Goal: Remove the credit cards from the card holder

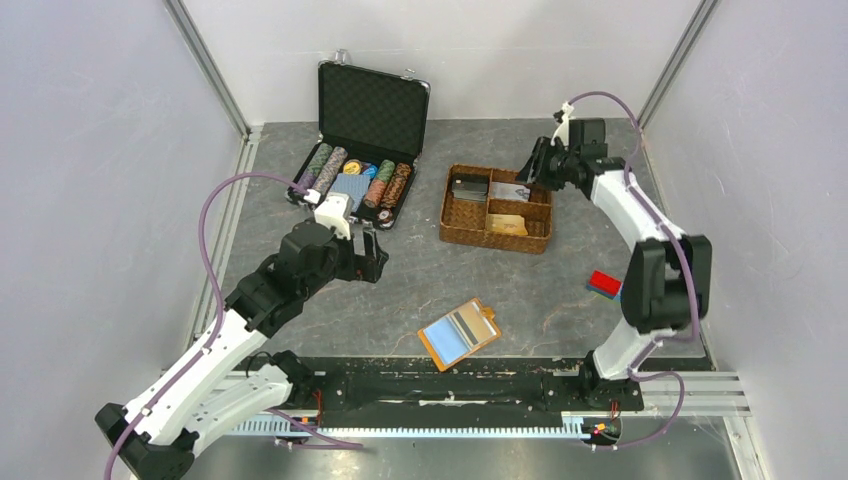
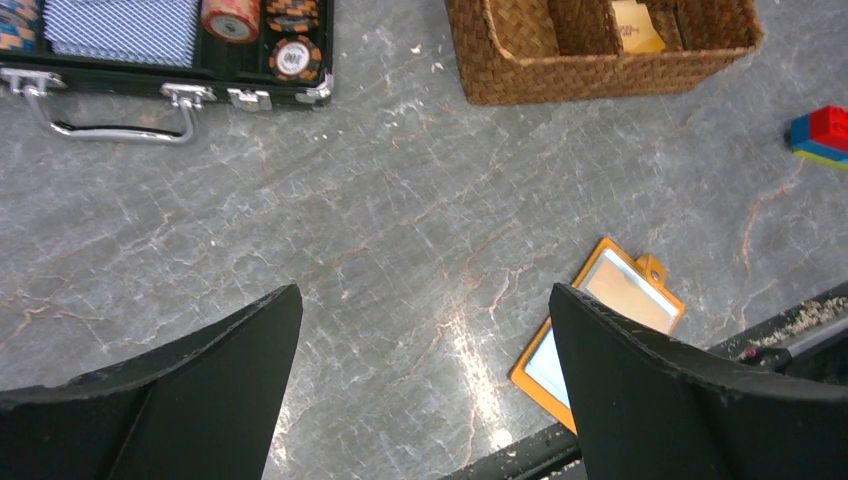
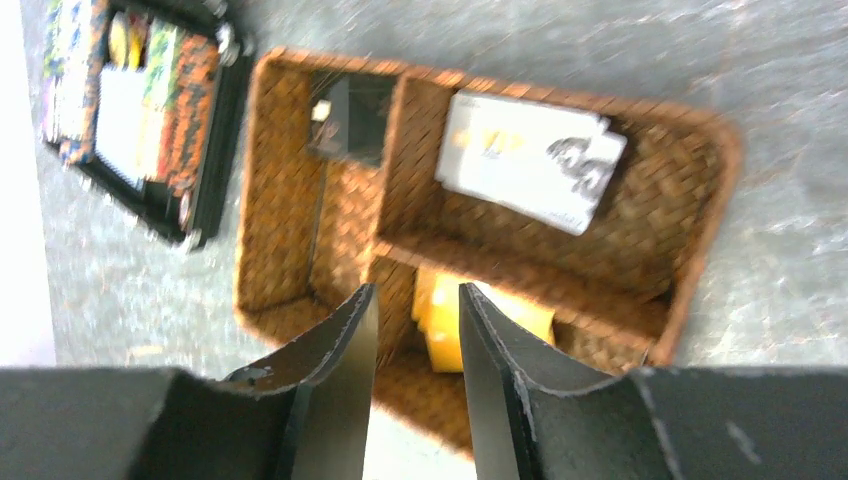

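Note:
White and grey cards point(image 3: 535, 155) lie flat and overlapping in the back right compartment of the woven basket point(image 1: 490, 240). Above that side of the basket, my right gripper point(image 1: 533, 165) is partly open, with empty space between its fingertips in the right wrist view. An orange-edged flat holder point(image 1: 430, 343) with blue, beige and dark panels rests at the table's front; whether it is the card holder cannot be told. Dark flat items point(image 3: 352, 115), possibly another holder, occupy the back left compartment. My left gripper point(image 1: 368, 256) stands open and empty over bare table.
Yellow packets point(image 1: 508, 225) sit in the basket's front right compartment. An open black case point(image 1: 372, 108) of poker chips stands at the back left. Red and blue blocks point(image 1: 605, 283) lie at the right. The table's middle is clear.

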